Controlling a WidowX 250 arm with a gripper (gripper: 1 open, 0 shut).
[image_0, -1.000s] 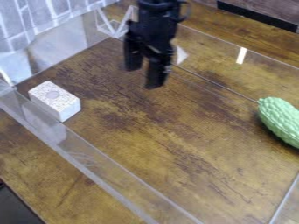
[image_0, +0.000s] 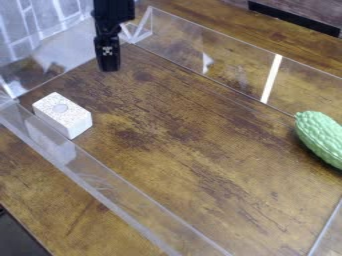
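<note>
My black gripper (image_0: 108, 52) hangs at the top left, above the back left part of the walled wooden tray area, pointing down; it is small in view, and the gap between its fingers is hard to make out. A white speckled block (image_0: 62, 114) lies at the left, below and left of the gripper. A green bumpy gourd (image_0: 318, 136) lies at the right edge.
Clear acrylic walls (image_0: 134, 205) border the wooden surface (image_0: 201, 150). The middle is bare. A white strip (image_0: 271, 78) is on the back right. Pale tiled cloth or curtain stands behind at the upper left.
My gripper has moved left and back, from the upper middle to the upper left, and is smaller in view. The block and gourd have not moved.
</note>
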